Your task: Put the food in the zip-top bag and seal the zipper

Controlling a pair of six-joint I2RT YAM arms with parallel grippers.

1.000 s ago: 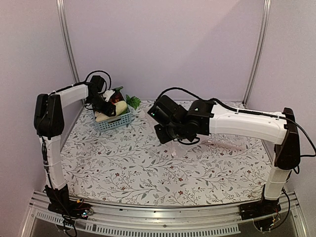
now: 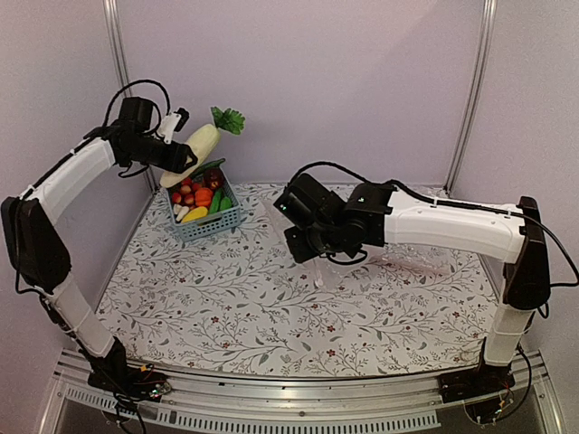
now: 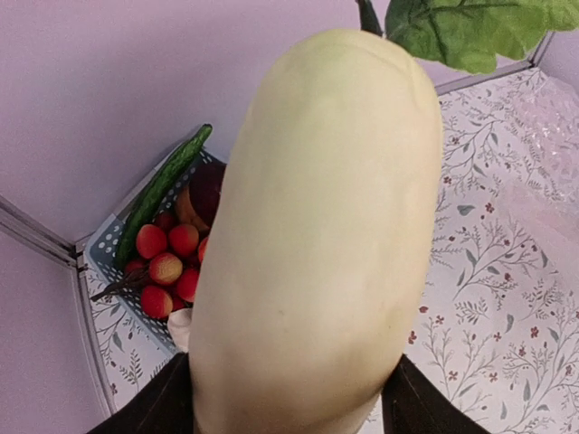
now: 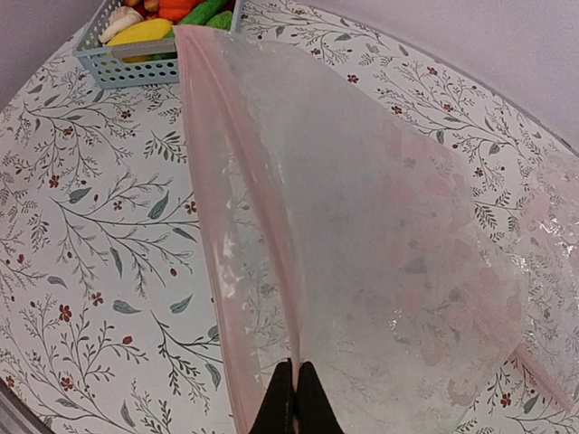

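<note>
A large pale radish (image 3: 317,208) with a green leafy top (image 2: 228,120) is raised above the basket, and my left gripper (image 2: 185,161) is shut on it. In the left wrist view it fills the middle, between the two fingers. My right gripper is shut on the pink zip edge of the clear bag (image 4: 380,235), pinching one side of its mouth. The bag's two edges stand slightly apart beyond that pinch. From the top, the right arm covers most of the bag.
The blue-grey basket (image 2: 206,226) at the back left holds tomatoes, a yellow vegetable, a cucumber (image 3: 163,185) and other produce. Another clear plastic piece (image 2: 416,258) lies to the right, under the right arm. The front of the patterned table (image 2: 244,316) is clear.
My left gripper has lifted the radish up out of the basket and slightly left, uncovering the produce beneath. The right arm holds still.
</note>
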